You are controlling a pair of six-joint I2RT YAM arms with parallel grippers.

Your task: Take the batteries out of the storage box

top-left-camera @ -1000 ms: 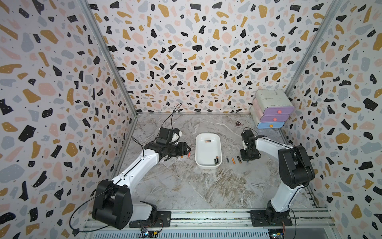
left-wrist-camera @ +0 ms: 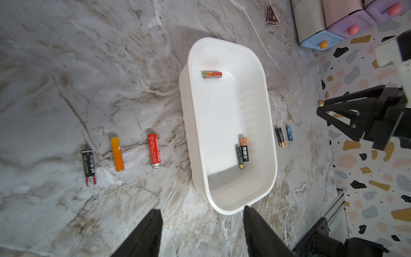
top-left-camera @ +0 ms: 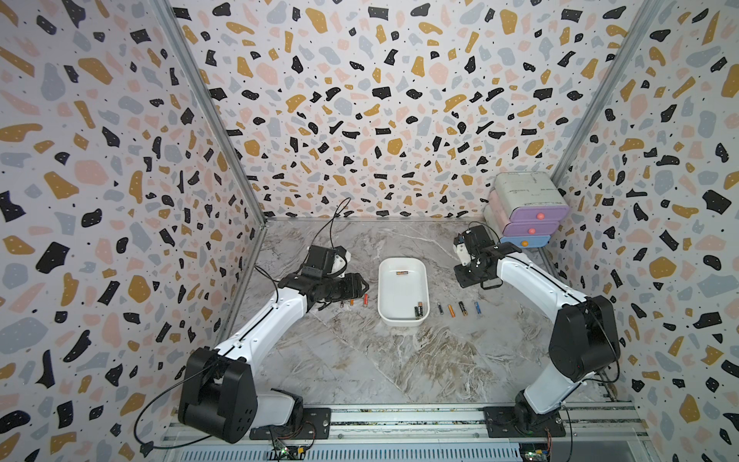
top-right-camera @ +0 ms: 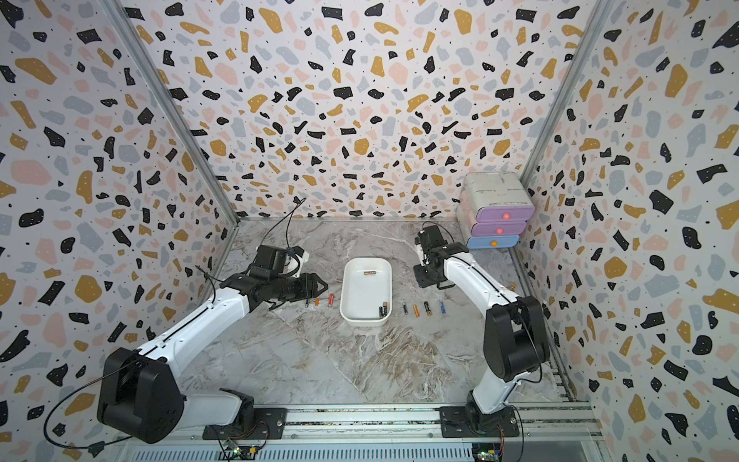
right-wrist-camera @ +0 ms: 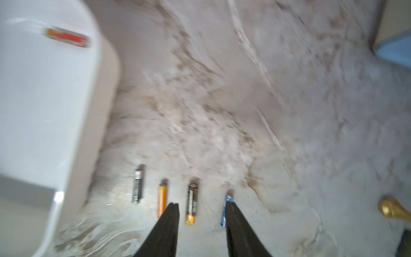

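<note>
A white box (left-wrist-camera: 220,111) sits mid-table, holding a red battery (left-wrist-camera: 212,75) at its back and two dark batteries (left-wrist-camera: 244,147) near its front. Left of it lie red (left-wrist-camera: 154,150), orange (left-wrist-camera: 116,152) and black (left-wrist-camera: 89,167) batteries; right of it, a row with orange (right-wrist-camera: 162,199) and blue (right-wrist-camera: 227,207) ones among several. My left gripper hangs open above the table left of the box, nothing between its fingers. My right gripper is raised right of the box, open and empty; its wrist view is blurred.
A stack of pastel drawers (top-left-camera: 527,208) stands at the back right. A small triangular object (left-wrist-camera: 272,15) lies near it. The front and back-left of the table are mostly clear.
My right gripper has risen and moved back, away from the battery row, uncovering the blue battery. The left arm has barely moved.
</note>
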